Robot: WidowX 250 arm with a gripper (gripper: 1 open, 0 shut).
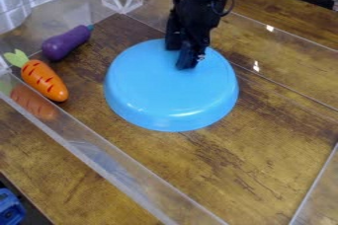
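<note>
A large light-blue round plastic piece (165,91), like an upturned bowl or disc, lies in the middle of the wooden surface. The black gripper (185,43) reaches down from the top onto its back rim. Its fingertips are dark and bunched there, so whether they are open or shut on the rim cannot be seen.
A purple eggplant (65,43) and an orange carrot (42,80) lie at the left. Clear plastic edges (119,170) run along the left and front. The wooden surface (264,170) is bare to the right.
</note>
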